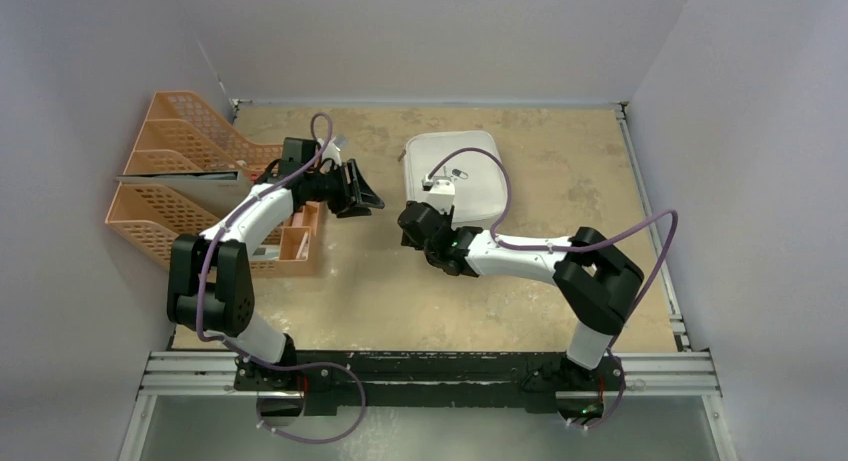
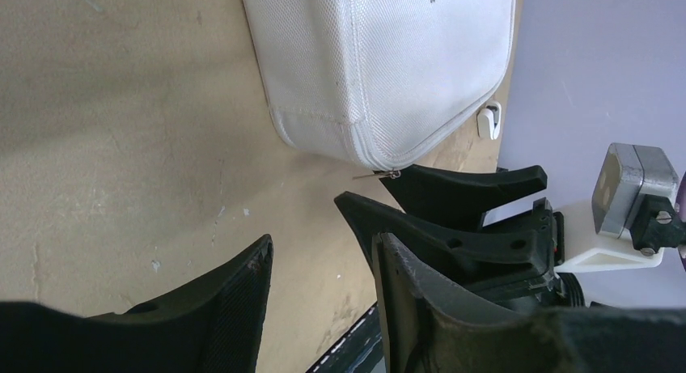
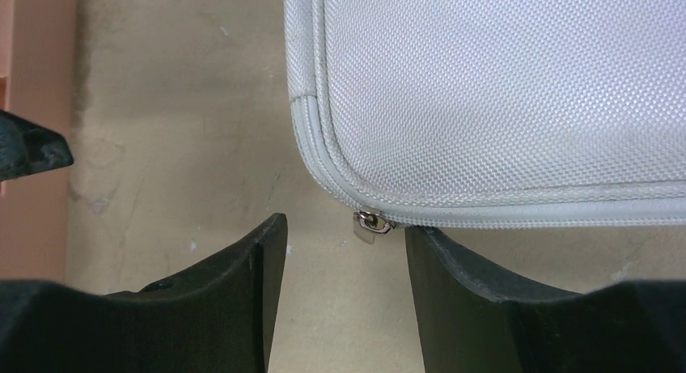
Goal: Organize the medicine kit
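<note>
A white zippered medicine kit (image 1: 475,186) lies closed on the table, its near left corner hidden by the right arm in the top view. At that corner hangs a metal zipper pull (image 3: 370,225), seen between the fingers of my right gripper in the right wrist view. The fingers of this gripper stand open, and the right finger reaches under the kit's edge. My left gripper (image 1: 376,203) is open too, left of the kit and apart from it, with nothing between its fingers.
An orange organizer (image 1: 168,116) with several compartments stands at the left, partly behind the left arm. A grey flat panel (image 1: 185,189) leans in it. A white clip-like object (image 2: 489,120) lies on the table to the right. Bare table (image 1: 390,306) shows in front.
</note>
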